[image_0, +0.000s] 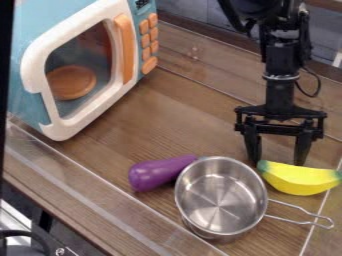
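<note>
The black gripper (278, 156) points down at the right, its fingers open just above a yellow toy banana (297, 180). The banana lies on the wooden counter (160, 120) at the lower right. A steel saucepan (219, 200) with a wire handle stands to the banana's left. A purple eggplant (160, 172) lies left of the saucepan. Whether the fingertips touch the banana is hard to tell.
A toy microwave (78, 60) in blue and white, with an orange disc (72, 82) inside, fills the upper left. The middle of the counter is clear. The counter's front edge runs along the lower left.
</note>
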